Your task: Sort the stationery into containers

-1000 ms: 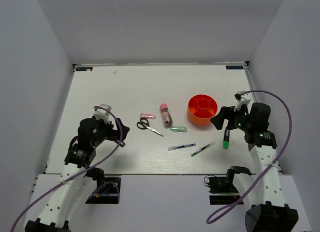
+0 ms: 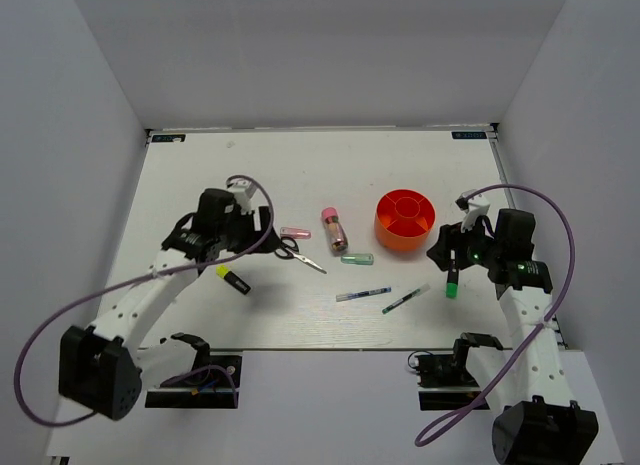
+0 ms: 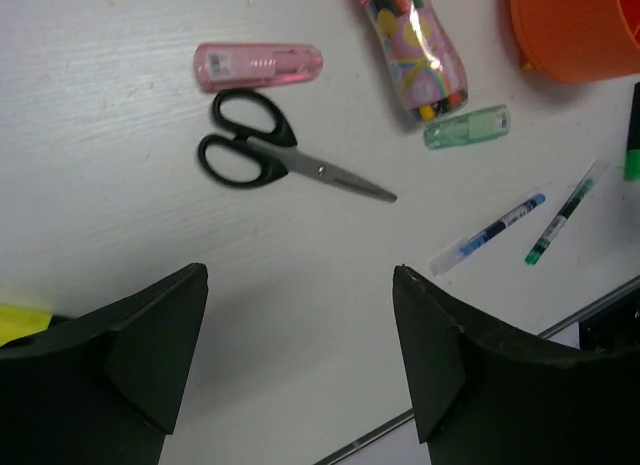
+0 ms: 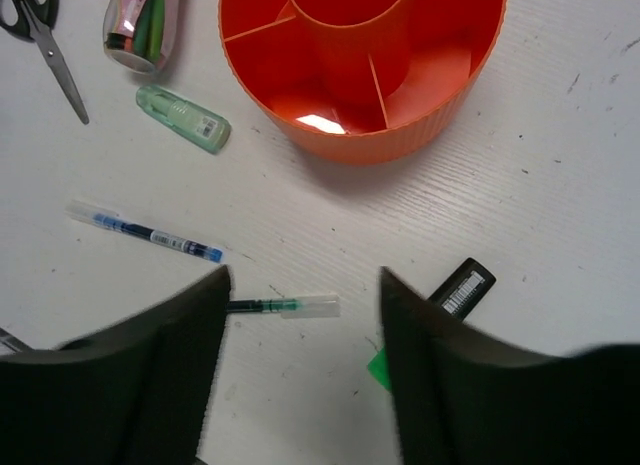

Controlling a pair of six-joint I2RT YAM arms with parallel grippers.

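Observation:
An orange divided container (image 2: 404,235) sits right of centre. Left of it lie pink-capped pencil tube (image 2: 336,232), pink holder (image 3: 258,65), scissors (image 3: 338,177) and green holder (image 4: 183,118). Two pens, blue (image 4: 157,234) and green (image 4: 284,305), lie toward the front. A black-and-green marker (image 4: 462,288) is at the right, a yellow-and-black one (image 2: 233,280) at front left. My left gripper is open and empty above the table, left of the scissors. My right gripper hovers over the marker and green pen, part open, nothing visible between its blurred fingers.
The back and far left of the white tabletop (image 2: 220,155) are clear. Grey walls (image 2: 70,165) stand at both sides, and purple cables loop over both arms.
My left arm has moved toward the back and the table's middle, uncovering the yellow marker. My right gripper has shifted slightly rightward and down in the top view.

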